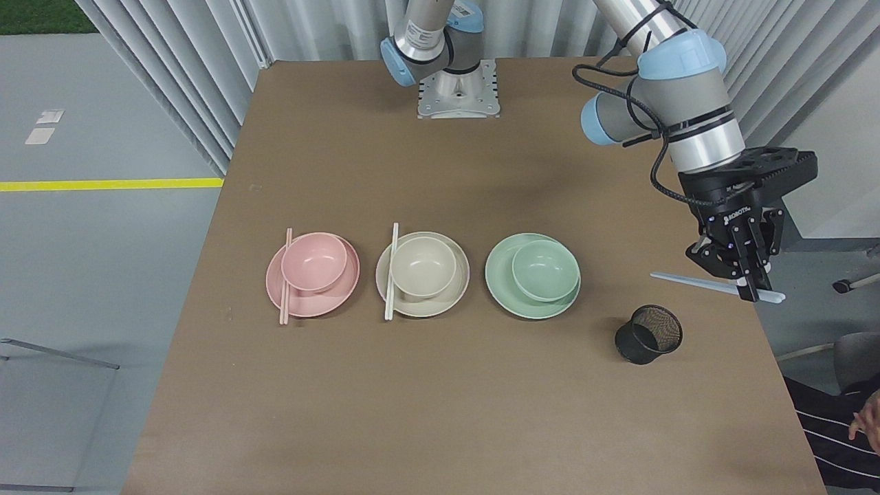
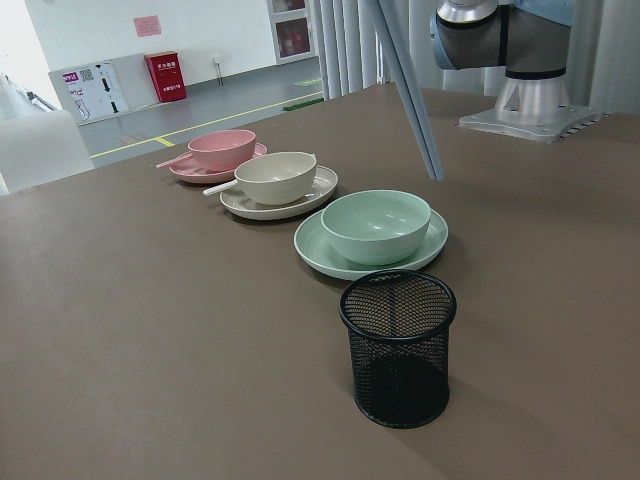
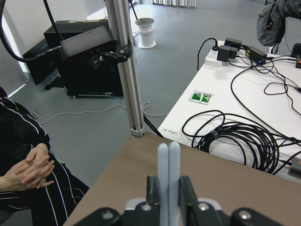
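Observation:
My black gripper (image 1: 746, 280) hangs over the table's right edge, shut on pale blue chopsticks (image 3: 173, 183), which slant tips-down in it and also show high in the left view (image 2: 410, 95). A green bowl (image 1: 544, 268) sits on a green plate (image 1: 528, 306) with no chopsticks on it. A cream bowl (image 1: 423, 264) on its plate has white chopsticks (image 1: 391, 293) at its left side; a pink bowl (image 1: 313, 259) on its plate has pink chopsticks (image 1: 284, 304) likewise.
A black mesh cup (image 1: 647, 335) stands below-right of the green set. The table's front (image 1: 462, 412) is clear. My arm's base (image 1: 458, 99) is at the back. A seated person (image 3: 35, 174) is beside the right edge.

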